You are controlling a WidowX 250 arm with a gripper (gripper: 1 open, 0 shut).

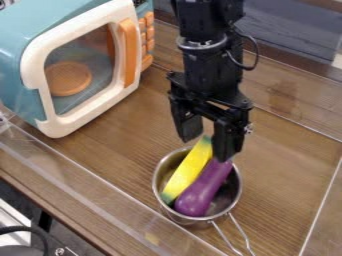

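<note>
A small metal pot (170, 211) with a wire handle holds a yellow banana-like toy (185, 172) and a purple eggplant toy (203, 190). My black gripper (206, 140) hangs open over the back of the pot, its fingers just above the two toys, with nothing clearly held between them. Whether the fingertips touch either toy is hard to tell.
A light blue toy microwave (30, 35) with a see-through door and an orange plate inside stands at the upper left. The wooden tabletop (287, 140) is clear to the right and between microwave and pot. A cable lies at the lower-left edge.
</note>
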